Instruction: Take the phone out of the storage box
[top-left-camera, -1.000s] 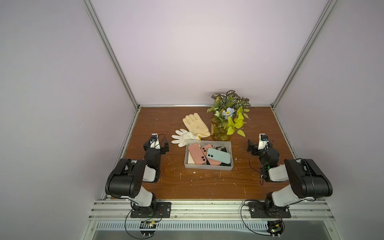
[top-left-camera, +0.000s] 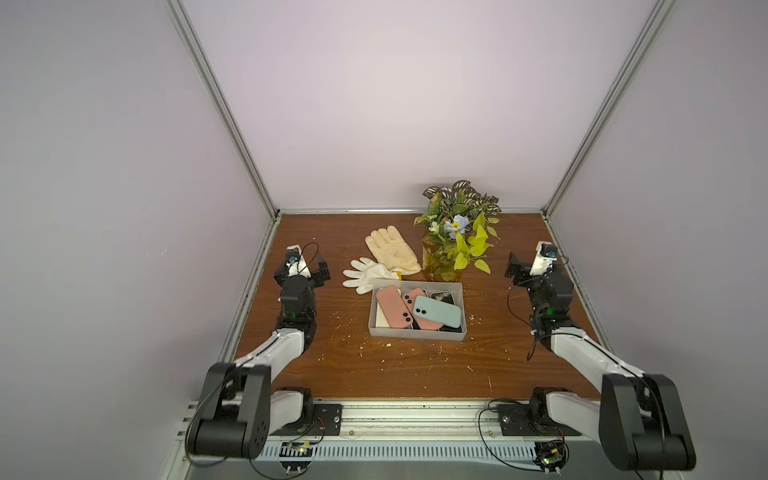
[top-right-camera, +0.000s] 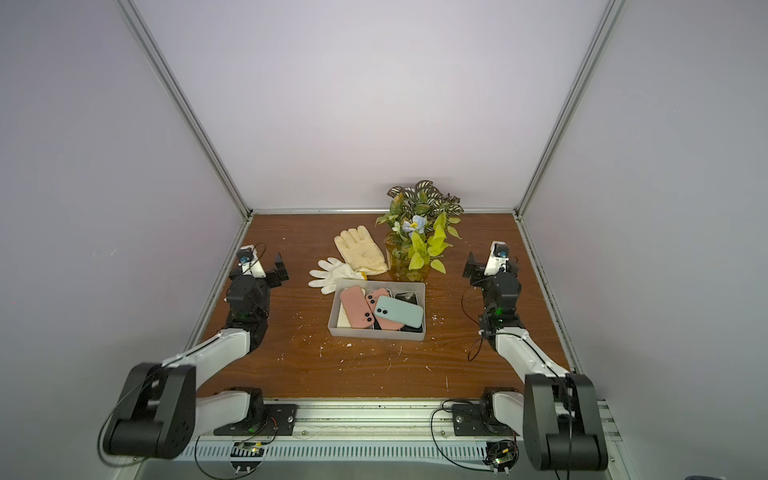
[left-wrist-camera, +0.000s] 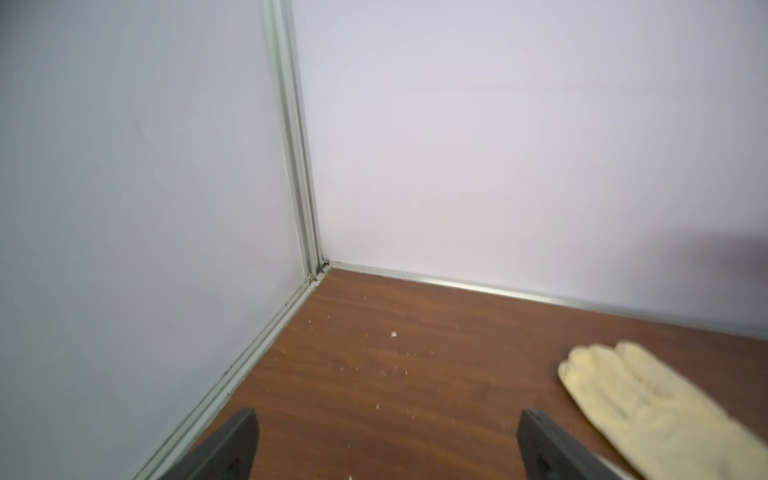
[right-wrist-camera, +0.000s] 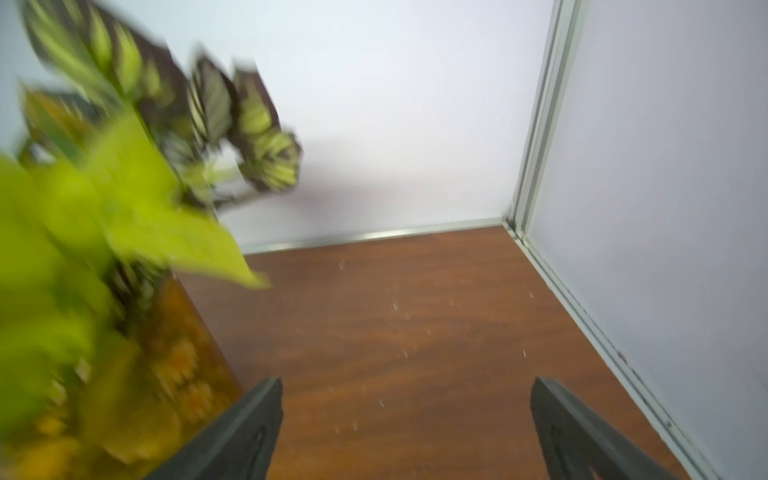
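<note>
The grey storage box (top-left-camera: 417, 333) sits at the table's front middle, holding several phones: a pink one (top-left-camera: 390, 304) at left, another pink one behind, a mint one (top-left-camera: 437, 310) on top, a dark one (top-left-camera: 442, 295) at right, and something cream underneath. My left gripper (top-left-camera: 312, 270) is raised left of the box, open and empty; its fingers frame bare table in the left wrist view. My right gripper (top-left-camera: 518, 264) is raised right of the box, also open and empty, facing the back right corner.
Two gloves (top-left-camera: 390, 248) lie behind the box at left. A leafy plant in an amber vase (top-left-camera: 440, 264) stands behind the box at right, close to my right gripper in its wrist view. Both sides of the table are clear; walls enclose it.
Both arms have risen and extended toward the back, the grippers moving slightly outward, away from the box. The box and its phones are unchanged.
</note>
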